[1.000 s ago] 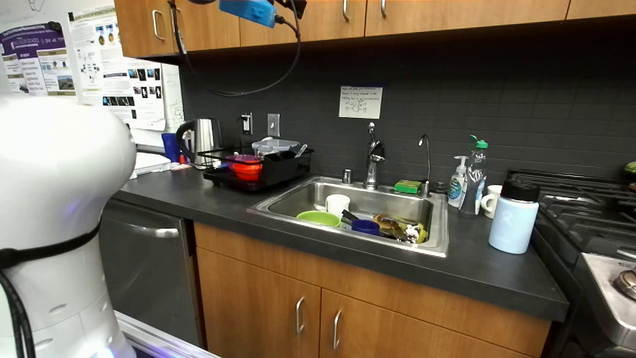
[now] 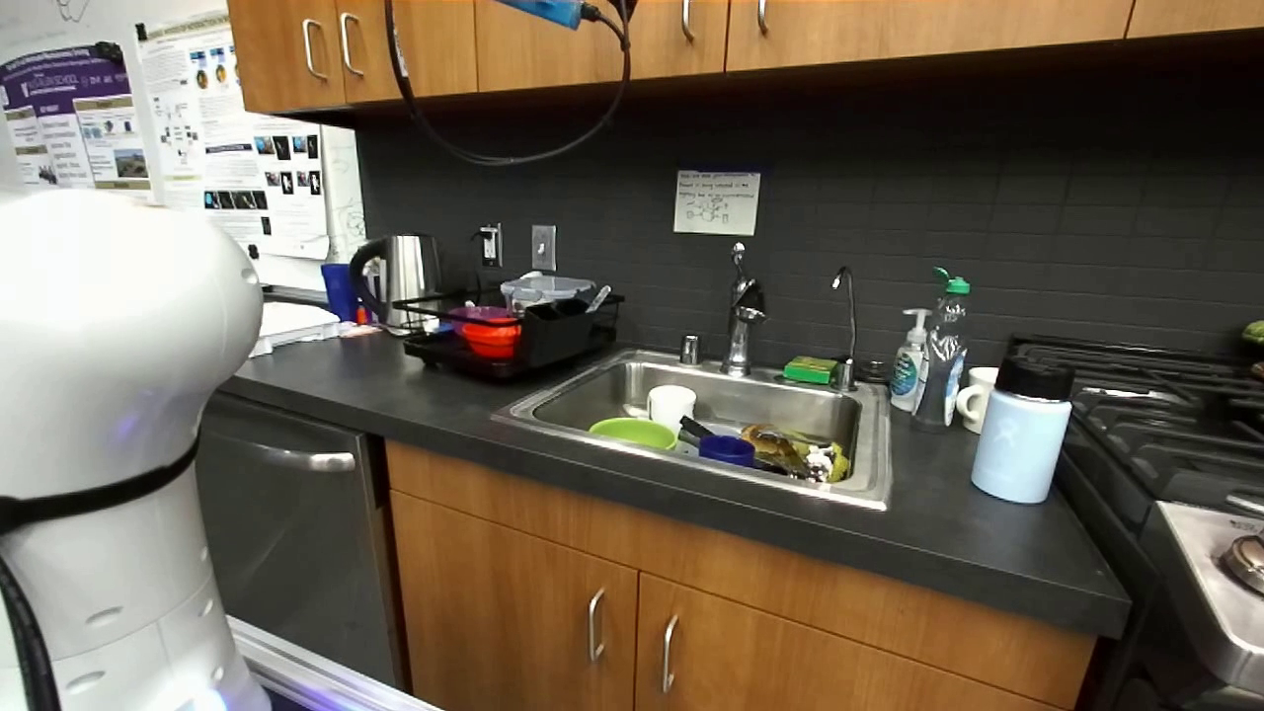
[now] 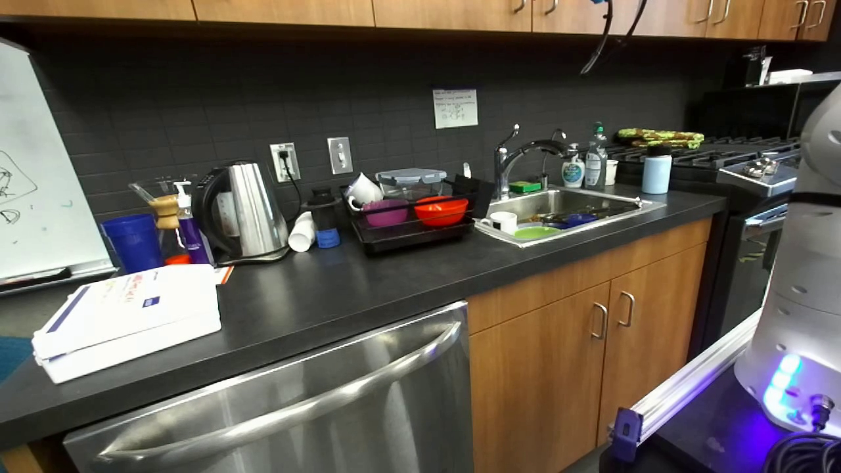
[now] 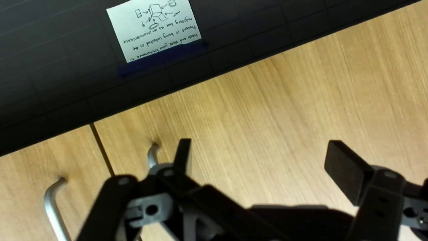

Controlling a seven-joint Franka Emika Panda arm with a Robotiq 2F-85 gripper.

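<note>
In the wrist view my gripper stands open, its two dark fingers wide apart with nothing between them. Behind the gap is the plain wood of an upper cabinet door [image 4: 256, 116]. A metal handle [image 4: 152, 156] shows just left of the left finger, partly covered by the gripper's body; whether they touch I cannot tell. Further left is a second handle [image 4: 54, 209], across the dark seam between two doors. The gripper itself is out of frame in both exterior views; only hanging cables and a bit of blue casing [image 2: 545, 10] show at the top.
Below the cabinets, a steel sink [image 2: 871, 444] holds a white mug [image 2: 671, 407], a green bowl [image 2: 633, 433] and other dishes. A dish rack [image 3: 414, 236] and kettle [image 3: 256, 209] stand left of it. Bottles [image 2: 944, 355] and a light-blue flask [image 2: 1021, 444] stand right. Air above the counter is clear.
The blue casing and its cable have moved up and to the right in exterior view 1, with less of the casing showing. The white arm has turned slightly. Counter and sink look the same.
</note>
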